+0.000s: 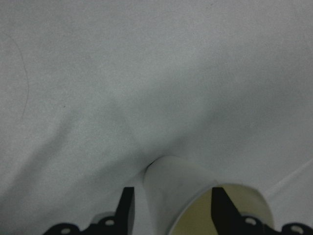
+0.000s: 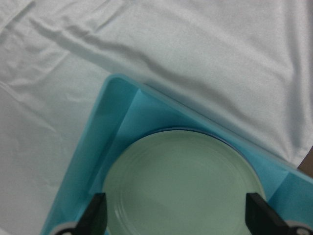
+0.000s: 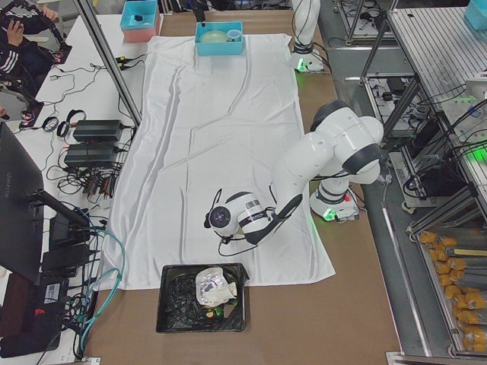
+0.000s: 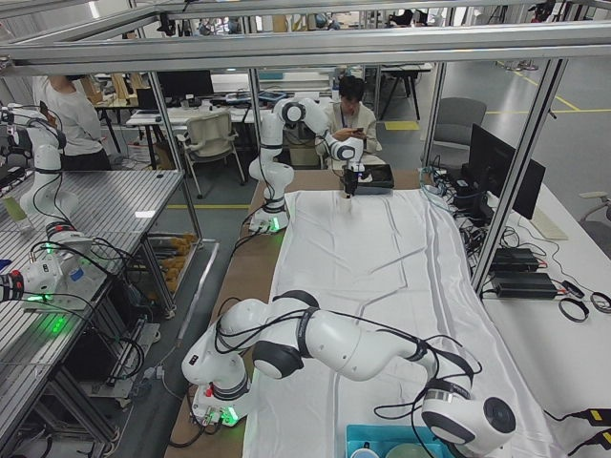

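A white paper cup [image 1: 168, 188], yellowish inside, stands upright on the white cloth [image 3: 205, 137] beneath my left gripper. The left fingers are apart, one over the cup's opening; whether they touch it is unclear. In the camera left view the left arm's head largely hides the cup. My right gripper is open above a blue bin [image 2: 120, 103] holding a pale green plate [image 2: 181, 176], with nothing seen held.
A black tray [image 3: 171, 304] with crumpled white and other small items stands beyond the cloth's edge on the brown table. The middle of the cloth is clear. A monitor, cables and metal posts border the work area.
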